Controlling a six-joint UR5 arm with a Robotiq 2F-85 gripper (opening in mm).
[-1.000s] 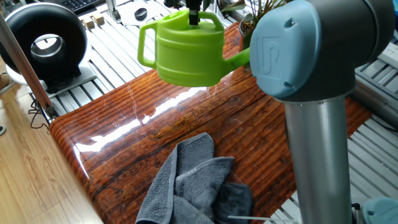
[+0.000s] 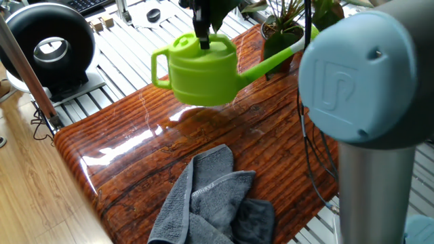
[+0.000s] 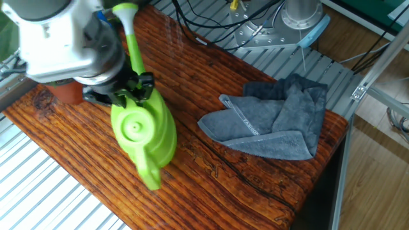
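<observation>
A bright green watering can (image 2: 203,73) hangs upright at or just above the far part of the wooden table; whether its base touches the wood I cannot tell. My gripper (image 2: 204,45) comes down from above and is shut on the can's top. In the second exterior view the gripper (image 3: 133,96) covers part of the top of the watering can (image 3: 135,128). Its spout points toward the back, beside a potted plant (image 2: 279,41), and its handle faces the opposite way.
A crumpled grey towel (image 3: 278,118) lies on the wooden table (image 3: 211,185). A black ring-shaped device (image 2: 47,51) stands off the table at the left. Loose cables (image 2: 308,132) hang by the arm. Bare wood lies between can and towel.
The watering can has come down a little in the first exterior view, still in my gripper, and more of its spout shows. The arm's blue-capped joint has shifted right.
</observation>
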